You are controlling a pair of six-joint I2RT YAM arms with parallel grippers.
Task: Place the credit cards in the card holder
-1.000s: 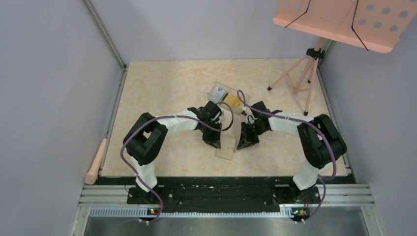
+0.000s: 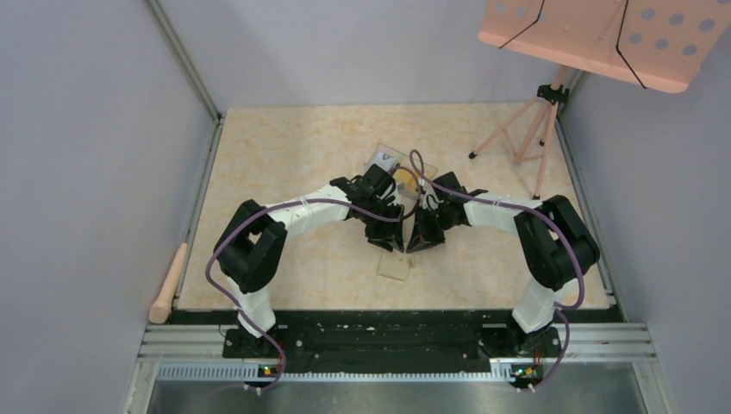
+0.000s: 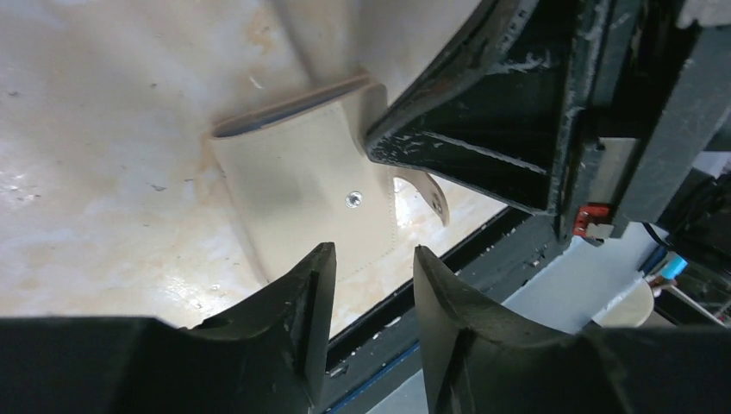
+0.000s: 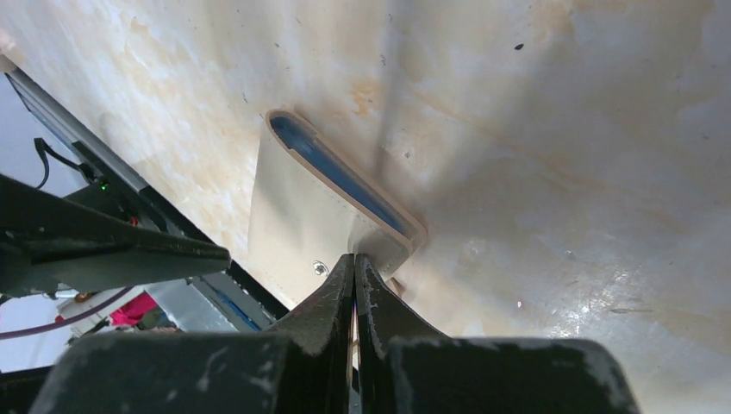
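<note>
The beige card holder (image 2: 394, 266) lies flat on the table in front of both grippers. Its mouth gapes a little, showing a dark blue inside, and a metal snap (image 4: 321, 268) sits on its face. My right gripper is shut with its tips at the holder's edge near the small strap (image 3: 422, 191); nothing clear shows between them. My left gripper is open and empty above the holder, close beside the right one. Far behind, a clear tray (image 2: 434, 169) holds a whitish card (image 2: 384, 160) and a yellow card (image 2: 409, 178), partly hidden by the arms.
A pink tripod (image 2: 522, 157) stands at the back right. Along the left table edge leans a wooden roller (image 2: 168, 285). Purple cables hang over both arms. Table surface left and right of the holder is free.
My left gripper has moved right and slightly back, toward the right one. The right gripper has shifted left onto the holder's edge. The holder lies about where it was.
</note>
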